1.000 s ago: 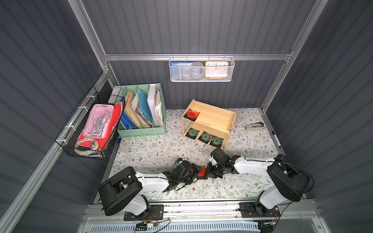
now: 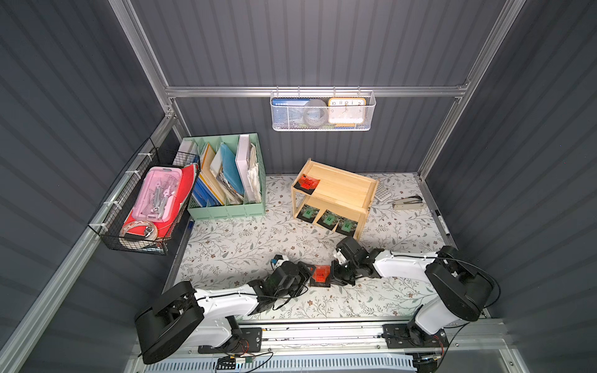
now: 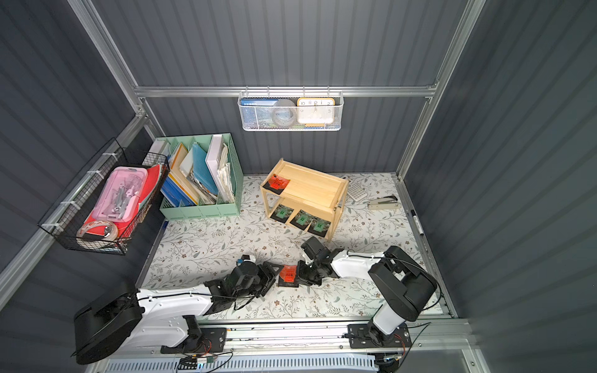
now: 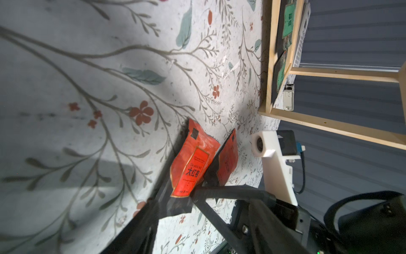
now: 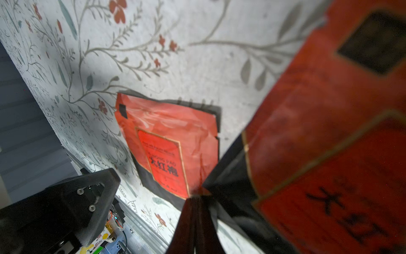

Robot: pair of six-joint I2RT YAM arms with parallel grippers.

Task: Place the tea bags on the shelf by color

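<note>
Two red-and-black tea bags lie between my grippers. In the left wrist view, the nearer tea bag (image 4: 188, 169) lies on the patterned table and a second tea bag (image 4: 227, 158) shows tilted behind it. My left gripper is open, its blurred fingers apart on the near side of the bags. My right gripper is shut, its tips at the lower edge of one bag; whether an edge is pinched is hidden. The wooden shelf (image 2: 342, 184) holds a red bag (image 2: 307, 182) at upper left and green bags (image 2: 328, 218) below.
A green file box (image 2: 227, 212) stands at back left, with a black wire basket (image 2: 127, 242) on the side wall. A stapler (image 2: 407, 203) lies right of the shelf. Bare table spreads between the file box and the arms.
My left gripper has drawn back to the left, and its arm with it. More of the red bag shows between the grippers, shifted slightly left. The right arm looks still.
</note>
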